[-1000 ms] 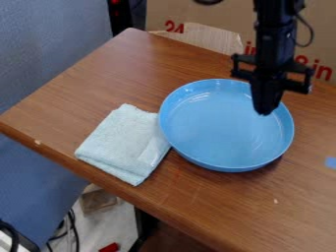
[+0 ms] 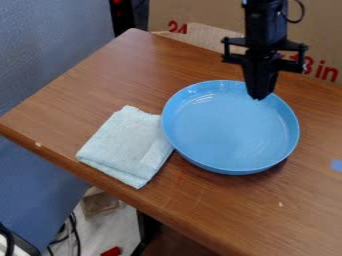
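A blue plate (image 2: 221,135) lies on the wooden table, right of centre. My black gripper (image 2: 258,88) hangs from the top right over the plate's far rim, pointing down; whether its fingers are apart or closed is hard to tell. A folded light-blue cloth (image 2: 124,147) lies left of the plate, near the table's left-front edge.
The wooden table (image 2: 114,75) is clear at the far left. A cardboard box (image 2: 194,20) stands behind it. A grey-blue panel and floor with cables lie beyond the left edge.
My gripper has moved up and to the left, away from the plate's right part. The plate and cloth have not visibly moved.
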